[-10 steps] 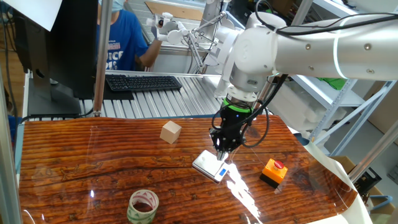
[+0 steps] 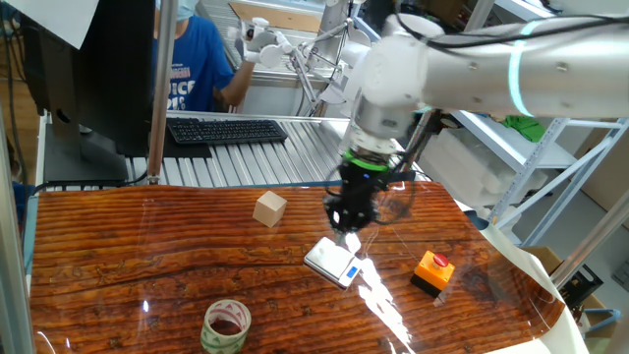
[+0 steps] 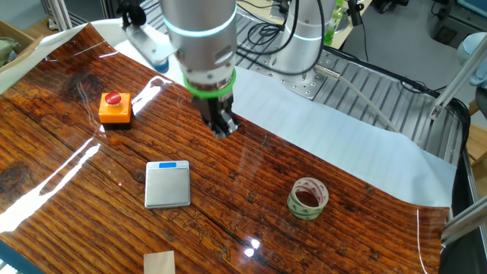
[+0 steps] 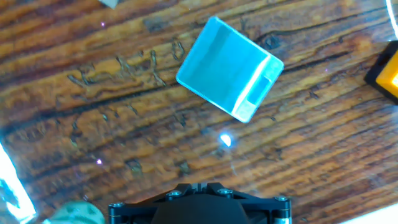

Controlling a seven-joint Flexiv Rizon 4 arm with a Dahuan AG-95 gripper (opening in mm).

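My gripper [image 2: 346,224] hangs above the table, blurred in exterior view 1. Its black fingers look drawn together, with nothing visible between them; in the wrist view the gripper shows only at the bottom edge. A flat silver scale [image 3: 167,186] with a small blue display lies on the wood, clear of the gripper in exterior view 2. The wooden cube [image 2: 269,208] rests farther back. A roll of tape [image 3: 307,199] sits on the table, on the opposite side from the orange box with a red button [image 3: 115,110].
A dark monitor [image 2: 98,88] and a keyboard [image 2: 226,131] stand beyond the table's back edge, where a person in blue [image 2: 197,64] is present. Bare glossy wood [image 2: 128,265] lies left of the scale. Bright reflections streak the tabletop.
Between about a second ago and now, the arm and gripper have shifted slightly left and up in exterior view 1, blurring. The objects on the table have stayed put.
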